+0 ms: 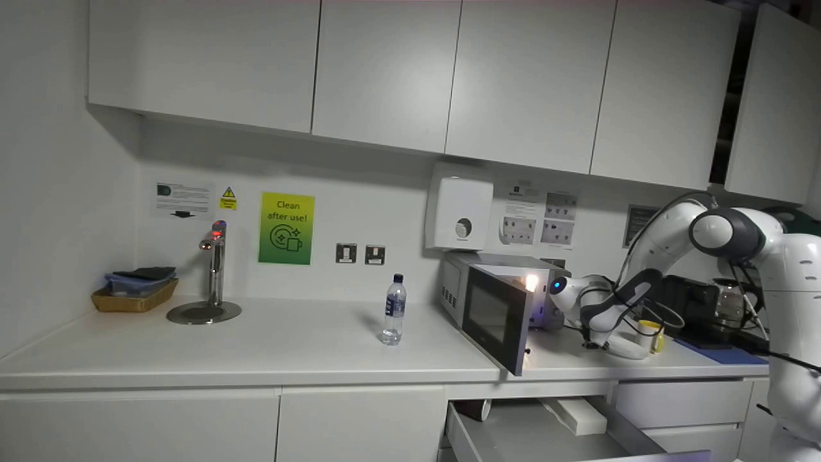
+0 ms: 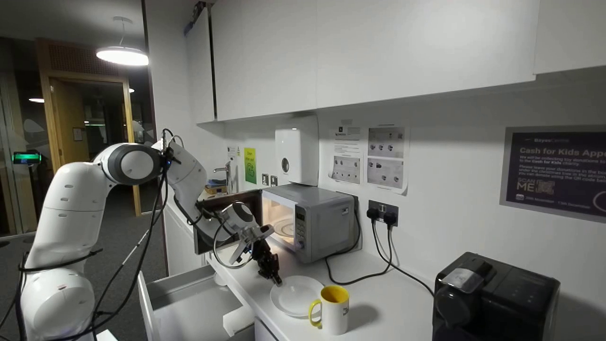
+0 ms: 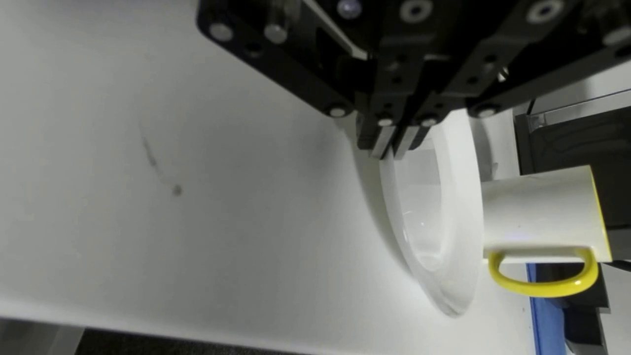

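My gripper is shut on the near edge of a white plate [image 3: 418, 201] in the wrist view, the rim pinched between its two fingertips. The plate [image 2: 292, 296] lies on the counter in exterior view 2, with my gripper [image 2: 277, 279] reaching down to its edge from the microwave side. In exterior view 1 the plate [image 1: 627, 349] shows low behind the wrist, and the fingertips are hard to make out there. A white mug [image 3: 541, 213] with a yellow handle stands close beyond the plate.
The microwave [image 2: 326, 219] stands with its door open and its inside lit. Below the counter a drawer [image 1: 531, 439] is pulled out. A black coffee machine [image 2: 494, 301] is past the mug. A water bottle [image 1: 394, 310] stands on otherwise clear counter.
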